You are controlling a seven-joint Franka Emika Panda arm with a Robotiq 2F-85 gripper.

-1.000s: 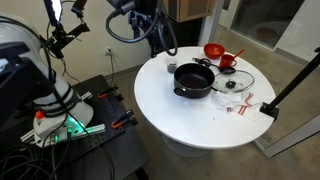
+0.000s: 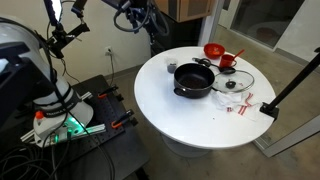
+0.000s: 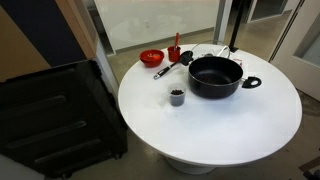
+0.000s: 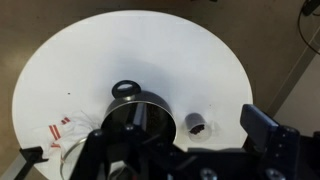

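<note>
My gripper [image 2: 150, 28] hangs high above the near left edge of the table, apart from everything on it. In the wrist view my gripper appears open, its dark parts spread along the bottom and no object visible between them. A black pot [image 3: 215, 77] without its lid stands on the round white table [image 3: 200, 135]. Beside the pot is a small grey cup [image 3: 177, 97] with dark contents. The glass lid [image 2: 233, 82] lies by the pot, next to a white cloth with red marks [image 2: 233, 103].
A red bowl [image 3: 152, 57], a red cup [image 3: 174, 52] and a black utensil [image 3: 166, 70] sit toward the table's far side. A black post [image 2: 293, 80] rises beside the table. The near part of the tabletop is clear.
The objects on the table have not moved.
</note>
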